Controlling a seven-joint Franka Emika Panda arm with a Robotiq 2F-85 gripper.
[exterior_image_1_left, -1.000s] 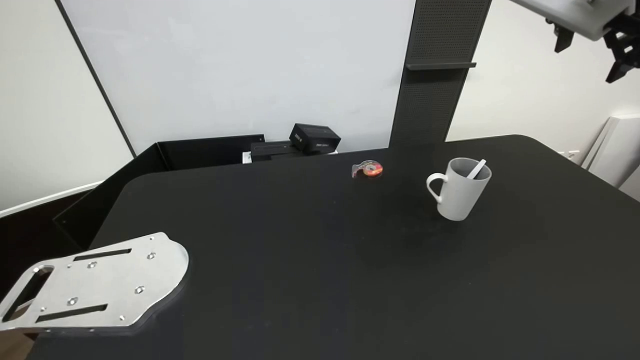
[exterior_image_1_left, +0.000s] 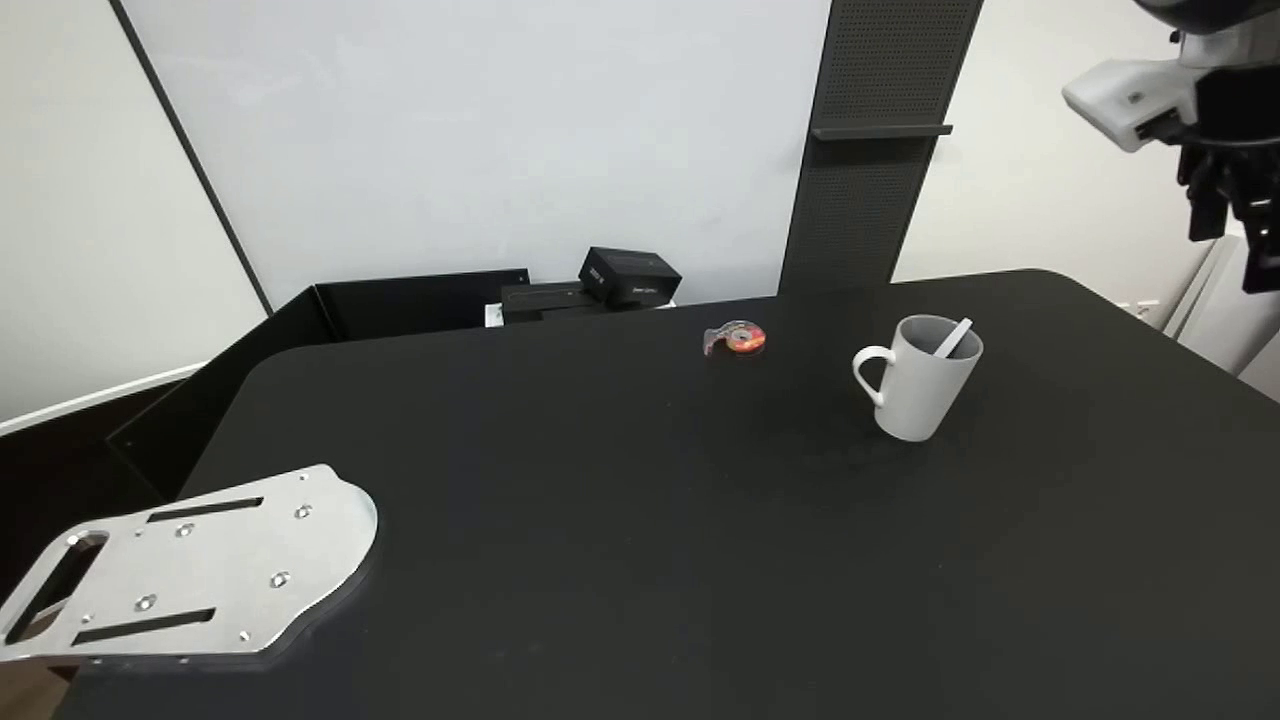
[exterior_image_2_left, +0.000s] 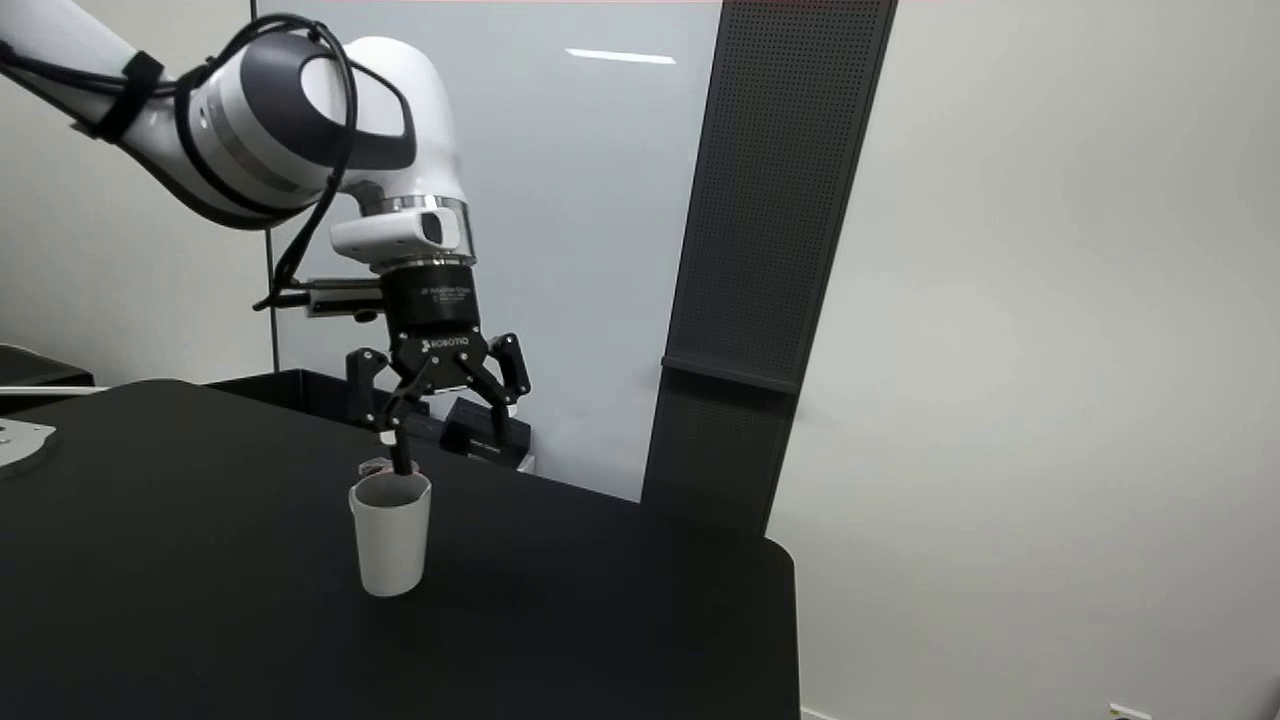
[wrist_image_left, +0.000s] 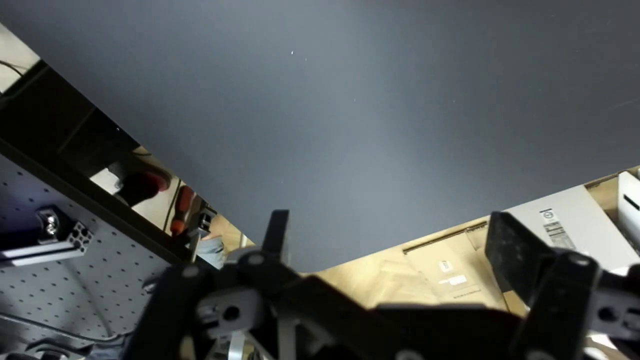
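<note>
A white mug (exterior_image_1_left: 921, 382) stands on the black table with its handle to the left in the first exterior view, and a white stick (exterior_image_1_left: 954, 338) leans inside it. Behind it and to its left lies a small tape dispenser (exterior_image_1_left: 740, 337) with an orange roll. In the second exterior view my open gripper (exterior_image_2_left: 453, 456) appears above and behind the mug (exterior_image_2_left: 391, 536), one finger overlapping its rim from this angle. The first exterior view shows the gripper (exterior_image_1_left: 1230, 252) high at the right, clear of the mug. Between its fingers in the wrist view is only bare table and floor.
A silver metal plate (exterior_image_1_left: 228, 564) lies at the table's left front. Behind the back edge are a black tray (exterior_image_1_left: 414, 300) and a black box (exterior_image_1_left: 630, 277). The table's middle is clear. Cardboard (wrist_image_left: 444, 273) shows beyond the table edge.
In the first exterior view my gripper has come lower at the right and its tilt has changed. The mug, stick, tape dispenser and plate have stayed in place.
</note>
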